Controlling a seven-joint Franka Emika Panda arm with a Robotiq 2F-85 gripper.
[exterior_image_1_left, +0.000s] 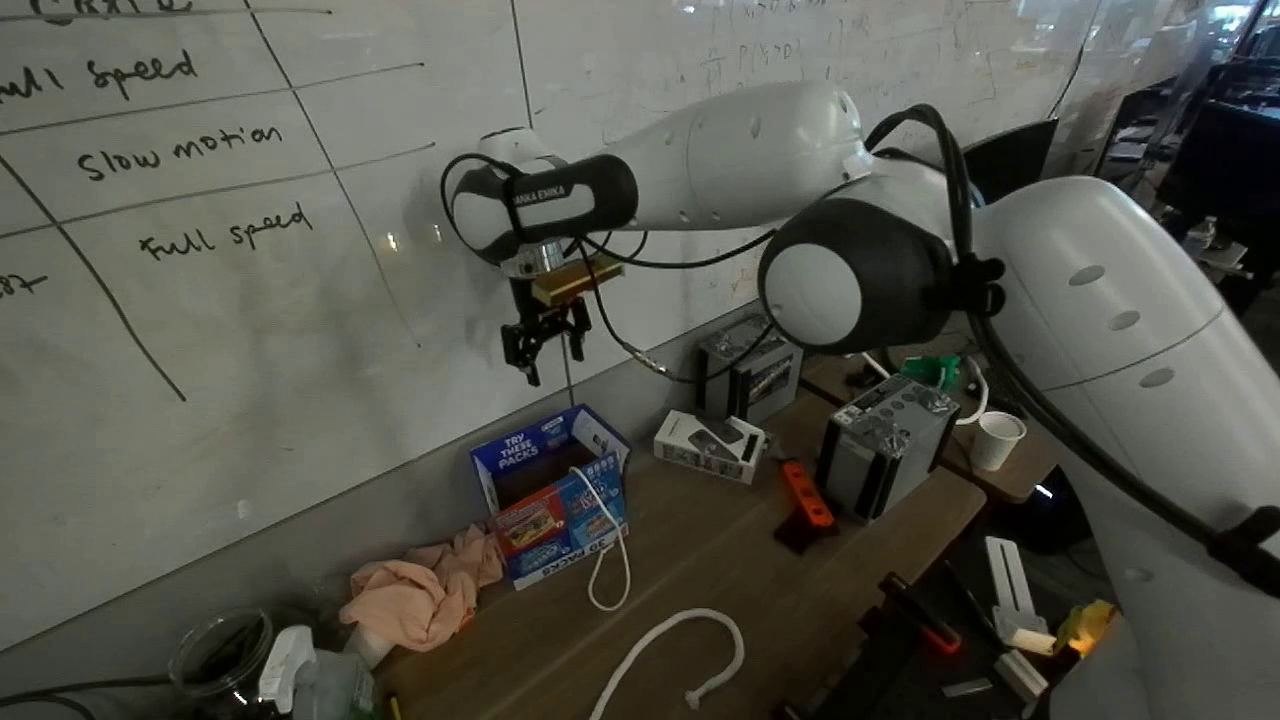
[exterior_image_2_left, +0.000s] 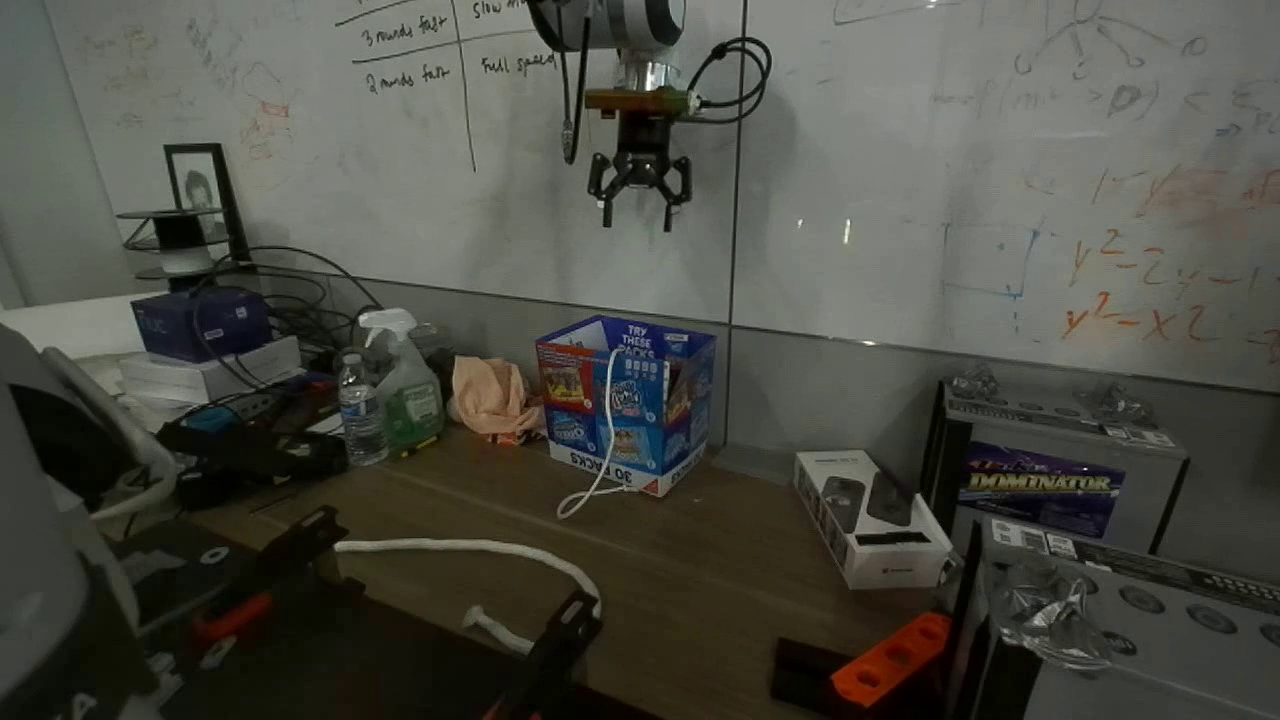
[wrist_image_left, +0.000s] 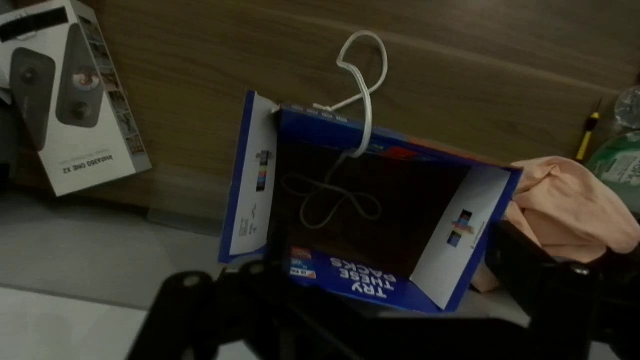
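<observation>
A thin white cord (wrist_image_left: 367, 114) hangs over the near wall of an open blue snack box (exterior_image_2_left: 624, 408). Part of the cord lies in loops on the box floor, as the wrist view shows, and its other end forms a loop on the table in front. Well above the box, close to the whiteboard, hovers my gripper (exterior_image_2_left: 638, 222). Its two fingers are spread apart with only air between them. In exterior view 1 the gripper (exterior_image_1_left: 545, 360) is also seen clear of the box, and the inner part of the cord is hidden behind the box wall.
A thicker white rope (exterior_image_2_left: 480, 546) lies curved on the table (exterior_image_2_left: 708, 552). Right of the box stand a white camera box (exterior_image_2_left: 864, 516) and grey metal units (exterior_image_2_left: 1044, 462). A peach cloth (exterior_image_2_left: 489, 396) and spray bottle (exterior_image_2_left: 408, 384) are to its left. The whiteboard rises behind.
</observation>
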